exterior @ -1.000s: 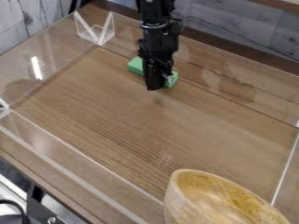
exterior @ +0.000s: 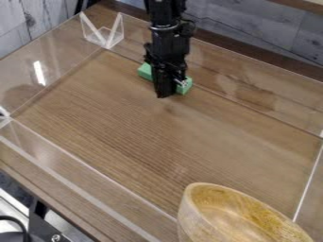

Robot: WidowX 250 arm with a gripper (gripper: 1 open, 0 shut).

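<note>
The dark robot gripper (exterior: 164,80) hangs from the black arm at the top centre, down at a green object (exterior: 179,81) lying on the wooden table (exterior: 127,151). Its fingers overlap the green object; whether they are open or shut on it is too small to tell.
A pale yellow bowl (exterior: 240,216) sits at the bottom right. Clear plastic brackets stand at the upper left and left edge. Black cables hang off the lower-left edge. The middle and right of the table are otherwise clear.
The gripper and arm have shifted slightly left over the last second; the green object appears to have moved very little.
</note>
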